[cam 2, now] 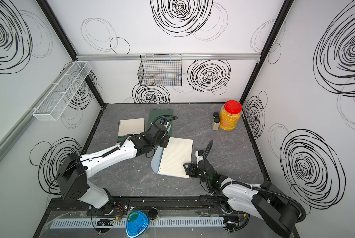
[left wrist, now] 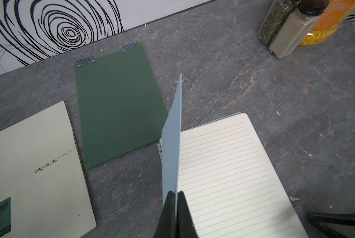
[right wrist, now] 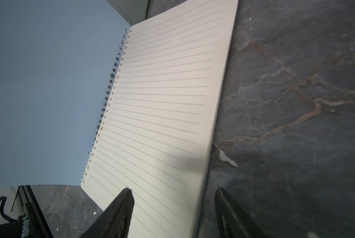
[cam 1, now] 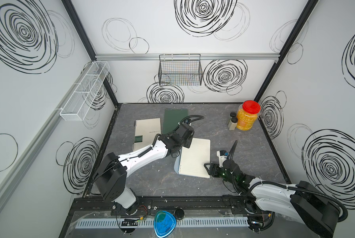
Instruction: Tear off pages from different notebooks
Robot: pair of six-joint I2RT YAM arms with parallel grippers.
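An open spiral notebook with lined cream pages (cam 1: pixel 196 157) lies mid-table. Its light blue cover (right wrist: pixel 54 91) stands raised along the ring side. My left gripper is shut on the cover's edge, which rises between its fingers in the left wrist view. By the notebook's lower right corner, my right gripper is open. One finger is over the lined page and the other over the bare table, with the page's right edge running between them. To the left lie a cream notebook (left wrist: pixel 30 174) and a dark green notebook (left wrist: pixel 120 103), both closed.
A red-lidded jar of yellow pieces (cam 1: pixel 247 115) and small shakers (cam 1: pixel 232 123) stand at the back right. Wire baskets hang on the walls, one black (cam 1: pixel 180 73) and one white (cam 1: pixel 84 92). Bare tabletop lies right of the open notebook.
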